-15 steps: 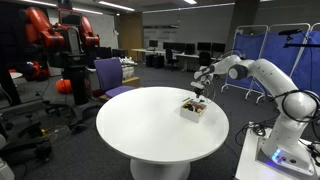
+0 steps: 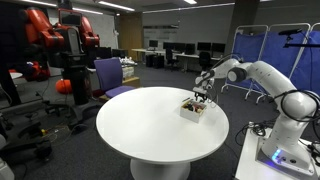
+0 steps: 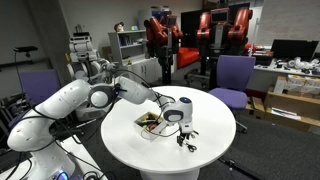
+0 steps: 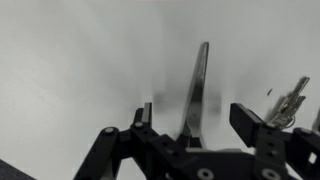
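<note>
In the wrist view my gripper is open, its two dark fingers standing apart. A long, thin, dark grey item [image 4: 197, 85] lies on the white surface, running between the fingers and under the gripper body; no finger visibly grips it. Its lower part is partly hidden. In exterior view 2 the gripper [image 3: 187, 143] is down near the white round table [image 3: 130, 160], beside a box [image 3: 152, 127] of mixed items. Exterior view 1 shows the gripper just behind that box [image 2: 187, 115], too small there to read its fingers.
Thin metallic pieces [image 4: 290, 103] lie right of the fingers in the wrist view. Small dark items [image 3: 213, 149] rest on the table near the gripper in exterior view 2. Much of the tabletop is bare. A purple chair [image 2: 110, 75] stands beyond the table.
In exterior view 1 the arm's far end has come down toward the table behind the box. The box has not visibly moved.
</note>
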